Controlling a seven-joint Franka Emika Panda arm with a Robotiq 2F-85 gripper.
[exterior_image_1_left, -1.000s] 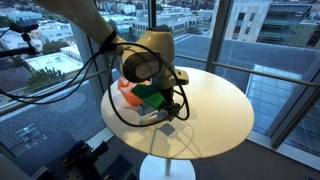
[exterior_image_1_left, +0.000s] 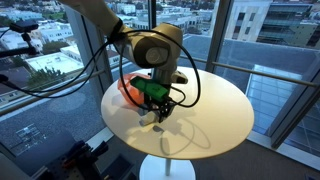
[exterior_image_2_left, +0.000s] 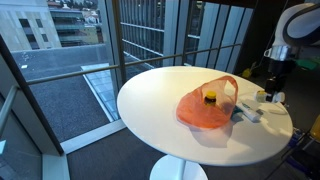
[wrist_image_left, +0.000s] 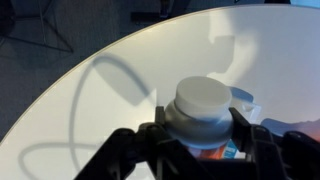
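Note:
In the wrist view a bottle with a broad white cap (wrist_image_left: 203, 97) stands between the fingers of my gripper, which is shut on it just below the cap. Its lower body is mostly hidden by the cap and the fingers, with a little orange and blue showing. In exterior view 1 the gripper (exterior_image_1_left: 160, 112) is over the near part of the round white table (exterior_image_1_left: 205, 125). Exterior view 2 shows the gripper (exterior_image_2_left: 272, 97) at the right side of the table, too small to make out what it holds.
An orange mesh bag (exterior_image_2_left: 190, 107) lies on the table, with a dark yellow-capped bottle (exterior_image_2_left: 210, 98) at it. A small whitish item (exterior_image_2_left: 249, 112) lies between bag and gripper. The table's left half is clear in exterior view 2.
The arm has swung and turned over the table in exterior view 1, its upper part moving to the right. The orange bag has stayed in place.

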